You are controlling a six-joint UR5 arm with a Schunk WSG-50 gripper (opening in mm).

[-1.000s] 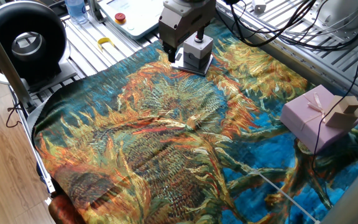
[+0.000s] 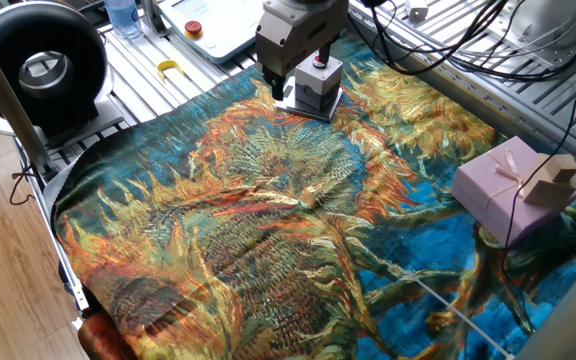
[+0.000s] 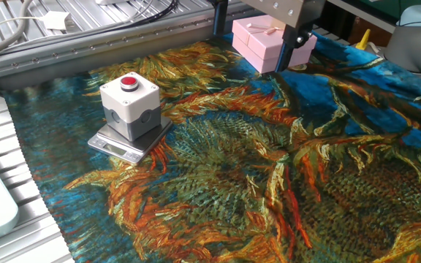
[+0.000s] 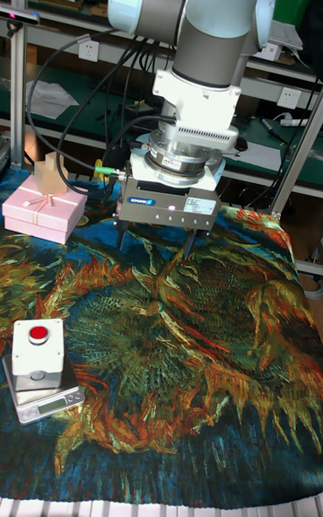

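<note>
A white-and-grey box with a red button on top (image 3: 129, 104) stands upright on a small silver scale (image 3: 113, 149). My gripper (image 4: 155, 240) is open over the patterned cloth, its two fingers wide apart with nothing between them. In exterior view 3 it hangs to the right of the button box and beyond it, apart from it. From exterior view 1, the gripper (image 2: 300, 76) overlaps the button box (image 2: 317, 84) and hides part of it. Only part of the gripper shows in exterior view 2, where one finger (image 3: 284, 55) passes in front of the pink gift box (image 3: 258, 47).
A small brown carton (image 2: 551, 181) rests on the pink box (image 2: 501, 195). Sunflower-patterned cloth (image 4: 181, 392) covers the table, its middle clear. Black cables (image 2: 423, 55) run along the back. A red knob (image 2: 194, 29) and yellow piece (image 2: 170, 69) lie beyond the cloth.
In exterior view 1, the right-hand finger has shifted very slightly, and the red button top now shows beneath it. Everything else looks unmoved.
</note>
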